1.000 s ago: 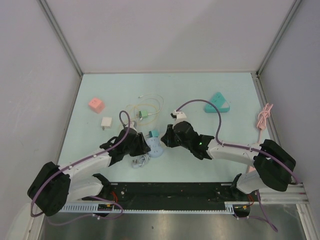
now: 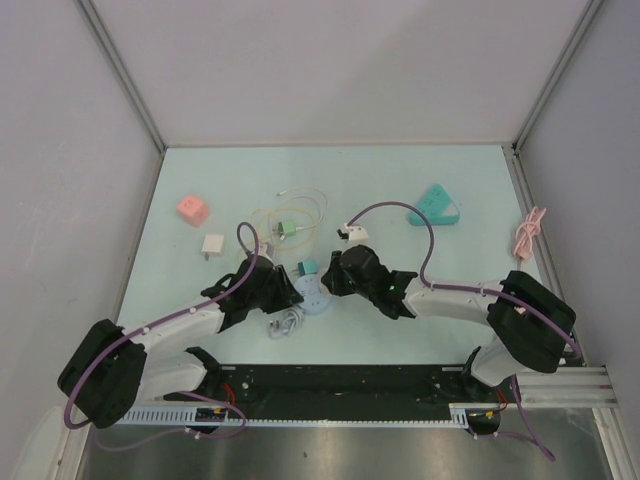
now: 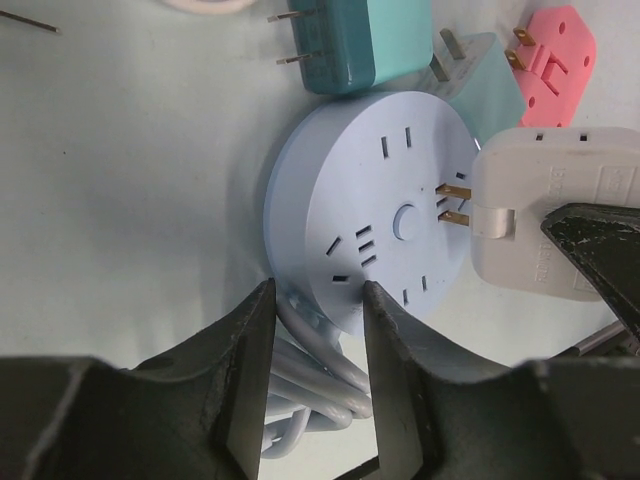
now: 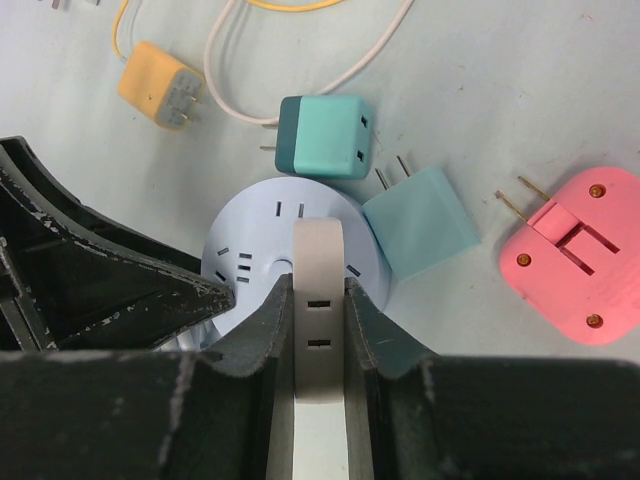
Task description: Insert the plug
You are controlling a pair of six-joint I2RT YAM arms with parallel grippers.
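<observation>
The white round power strip has its slotted face turned toward the plug. My left gripper has one finger on each side of its lower rim, close in against it beside the cord. Held in my right gripper is a white plug; its two prongs point at the strip's face. In the left wrist view the prong tips lie over the face by a pair of slots, mostly visible; whether they touch it I cannot tell. From the right wrist view, the plug hides its prongs and part of the strip.
Close behind the strip stand a teal adapter and a pale teal block. A pink plug lies to their right in the right wrist view. The strip's grey cord is bundled below my left fingers. Open table lies right of centre.
My right gripper and the plug have moved slightly left. The left gripper has shifted slightly right, and the strip and its cord with it.
</observation>
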